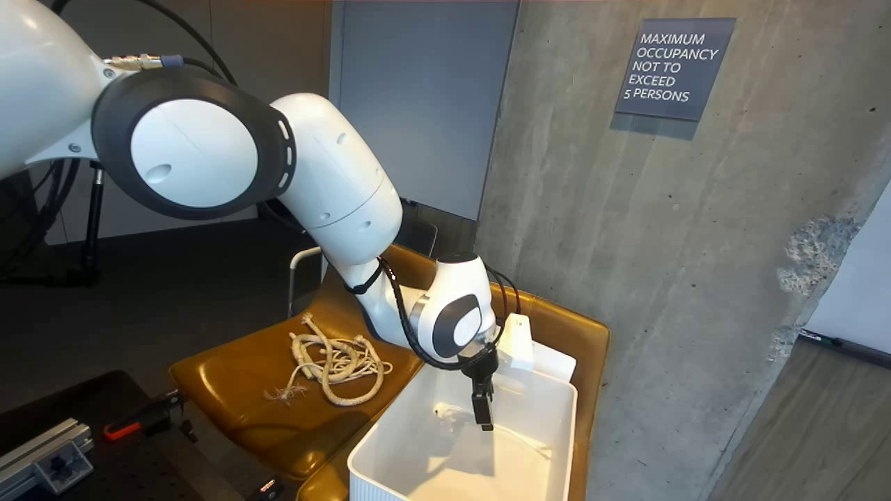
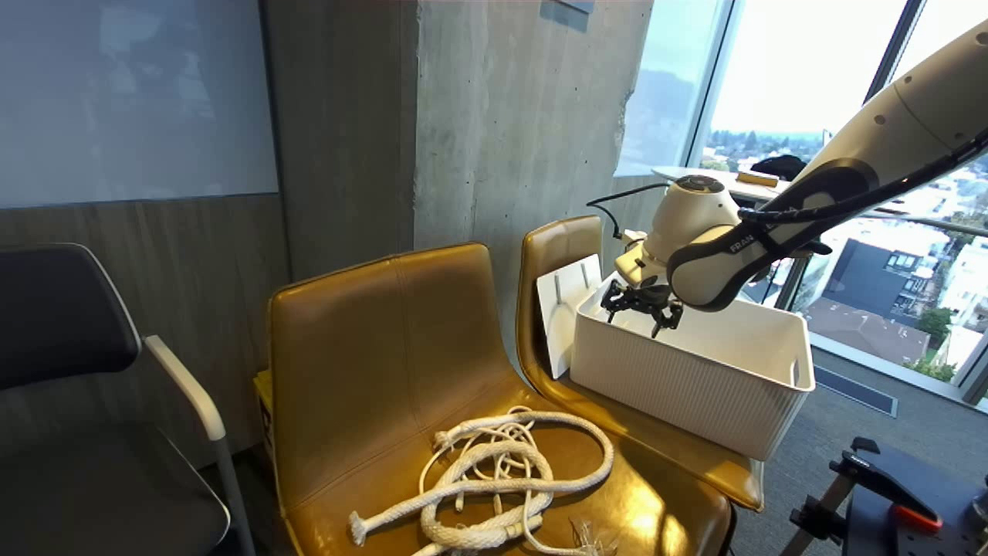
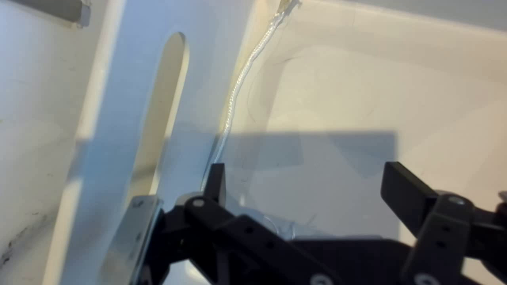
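My gripper [image 1: 482, 424] hangs inside the white bin [image 1: 392, 447] near its far end wall. In the wrist view its two black fingers [image 3: 404, 197] stand wide apart with nothing between them, so it is open. A thin white rope [image 3: 236, 90] lies along the bottom of the bin beside the slotted wall; its lower part passes behind the left finger. A thicker cream rope [image 2: 579, 479], tangled with thinner cords, rests in a loose coil on the brown chair [image 2: 389, 343] beside the bin.
The bin stands on a second brown chair [image 1: 594, 355], with a white panel [image 2: 553, 324] upright between its end and the backrest. A concrete wall [image 1: 660, 250] rises behind. A dark table with tools [image 1: 138, 422] stands at the lower left in exterior view 1.
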